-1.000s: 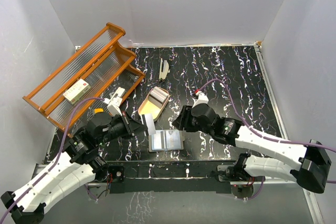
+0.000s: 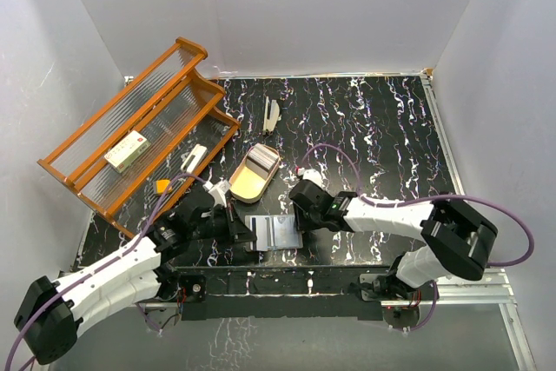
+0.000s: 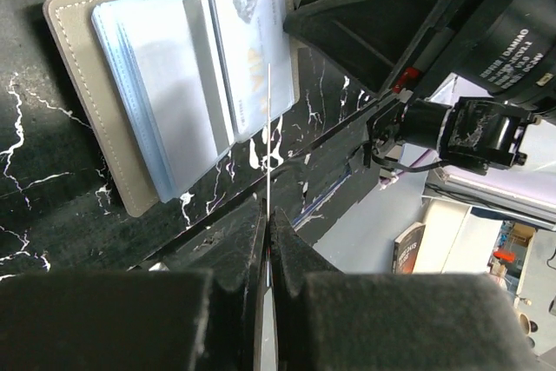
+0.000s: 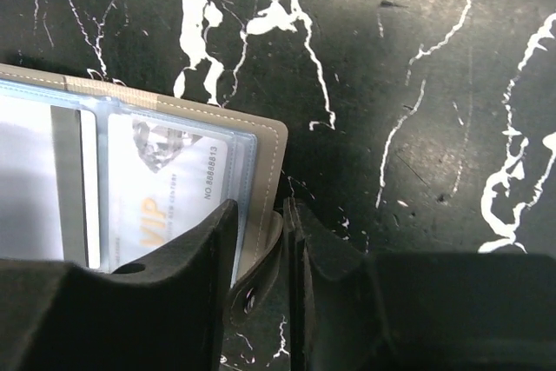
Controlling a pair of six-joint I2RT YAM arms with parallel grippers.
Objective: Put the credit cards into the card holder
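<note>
An open card holder (image 2: 282, 230) with clear sleeves lies near the front edge; white cards with a dark stripe and a VIP card (image 4: 161, 184) show in it. My left gripper is shut above it, a thin pale line, apparently a card edge-on, rising from between its fingertips. My right gripper is at the holder's right edge, part open, one finger touching the cover's corner; whether it grips the cover is unclear.
A tan box (image 2: 248, 182) of cards sits behind the holder, a stapler (image 2: 269, 116) farther back. A wooden rack (image 2: 165, 93) fills the left side. The right half of the surface is clear.
My right gripper has come left and down onto the holder's right edge. My left gripper has moved down over the holder with the white card.
</note>
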